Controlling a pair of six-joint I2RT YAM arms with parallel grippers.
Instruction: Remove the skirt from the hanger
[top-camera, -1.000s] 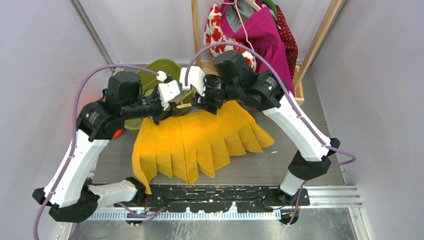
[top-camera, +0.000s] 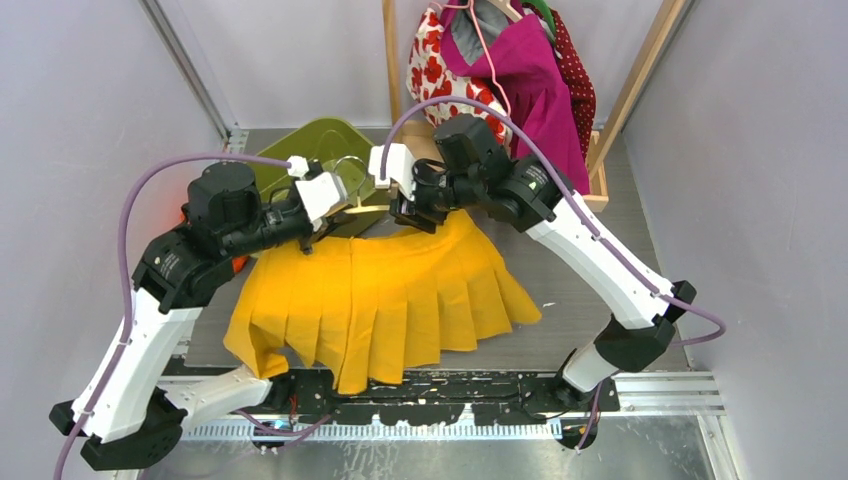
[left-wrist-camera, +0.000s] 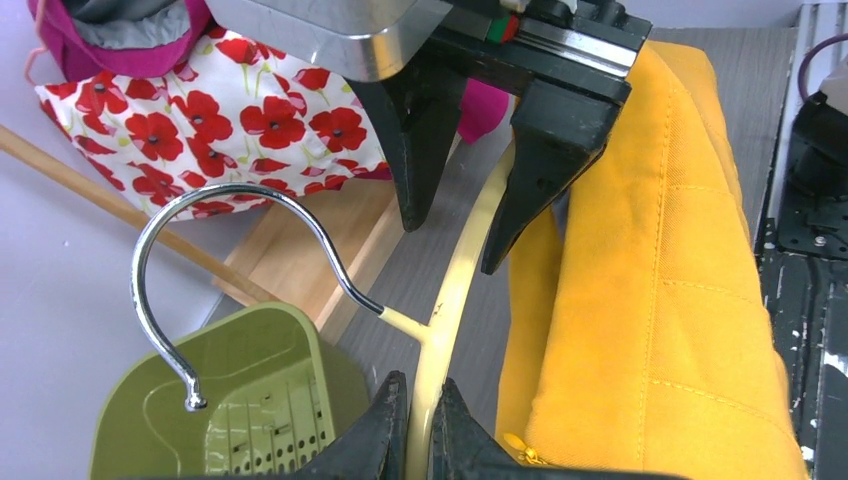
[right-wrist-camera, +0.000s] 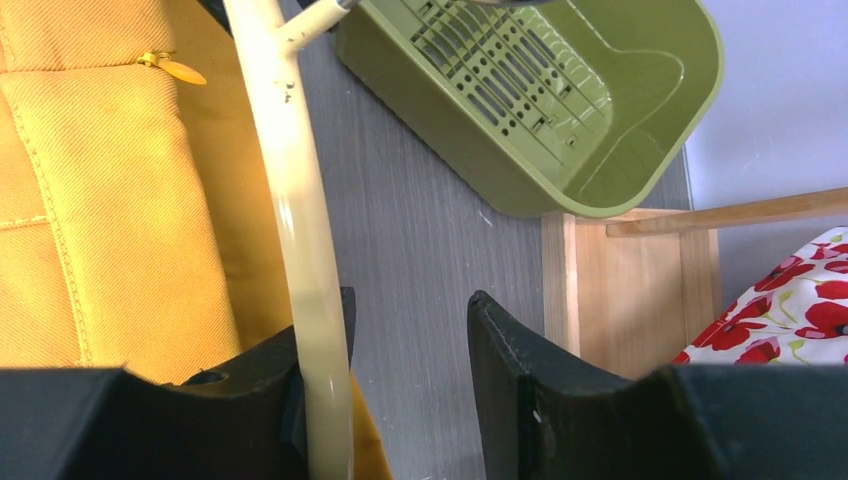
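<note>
The hanger's cream bar (left-wrist-camera: 445, 320) with its metal hook (left-wrist-camera: 140, 260) lies between the two arms. My left gripper is shut on one part of the bar. At the bar's other end stands my right gripper, its fingers parted; the bar crosses in front of one finger, and nothing shows clamped in the gap. The yellow pleated skirt (top-camera: 385, 290) hangs down along the bar, its waist band (left-wrist-camera: 610, 300) facing the right side of the left wrist view. Where the skirt joins the hanger is hidden by the grippers.
A green basket (top-camera: 325, 140) stands behind the left gripper. Clothes, including a magenta garment (top-camera: 540, 80) and a red-flowered one (top-camera: 425, 70), hang on a wooden rack (top-camera: 628, 80) at the back. Grey floor (top-camera: 610, 290) is free at the right.
Over the last second the left arm has shifted left and slightly down. The right arm moved only slightly. The skirt has swung left.
</note>
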